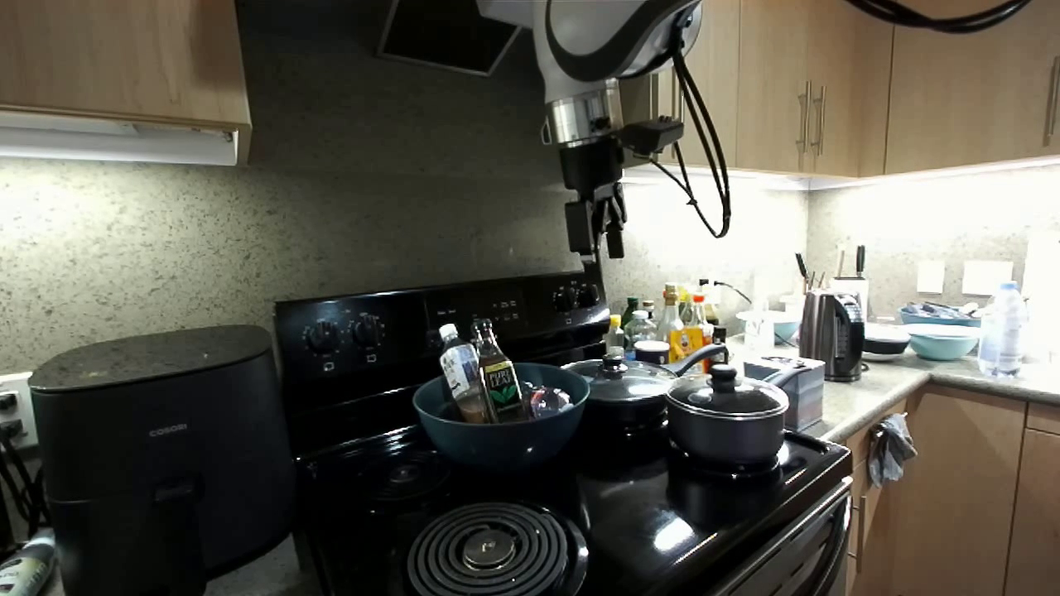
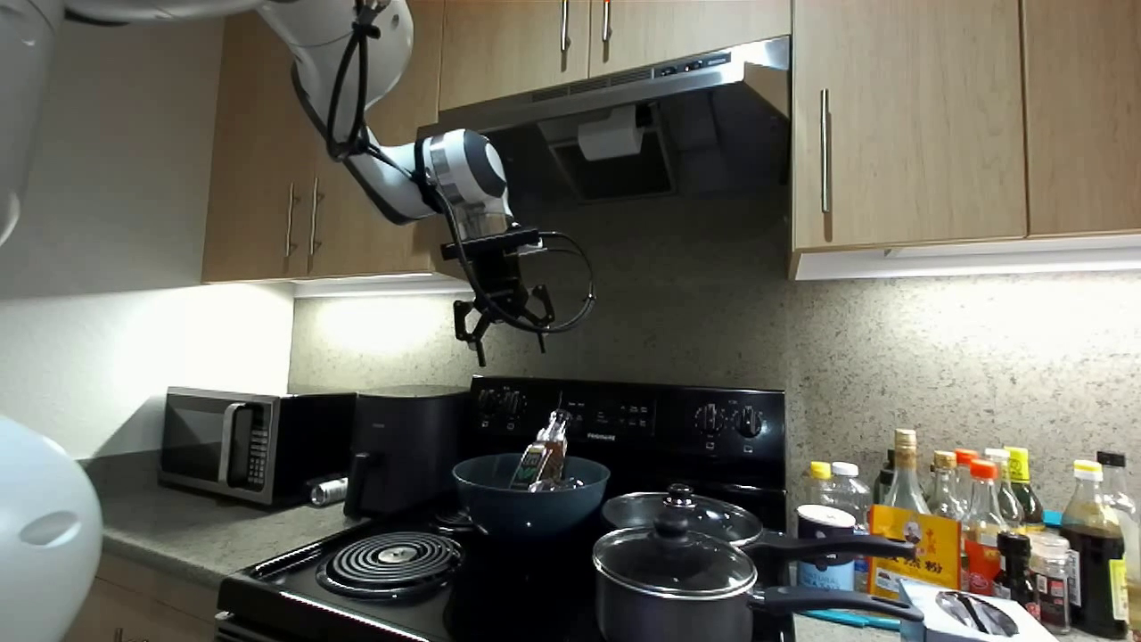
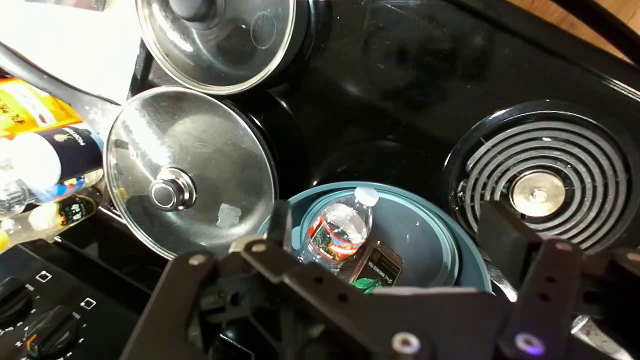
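Observation:
A deep teal bowl (image 1: 502, 444) stands between the back burners of the black stove, with bottles leaning inside it. One is a clear bottle with a white cap (image 1: 462, 372). Beside it tilts a brown glass bottle with a green leaf label (image 1: 502, 377). A clear plastic bottle with a red label (image 3: 339, 228) lies in the bowl in the wrist view. High above the stove hangs my gripper (image 2: 511, 351), its fingers spread apart and empty. In the wrist view its fingers (image 3: 279, 225) reach over the bowl, and the gripper's body hides the bowl's near part.
Two lidded pots, a grey saucepan (image 1: 727, 422) and a pan (image 2: 685, 512), stand right of the bowl. Several bottles (image 2: 963, 503) crowd the counter beyond. An air fryer (image 1: 164, 447) flanks the stove's left side. The front coil burner (image 1: 489, 550) is bare.

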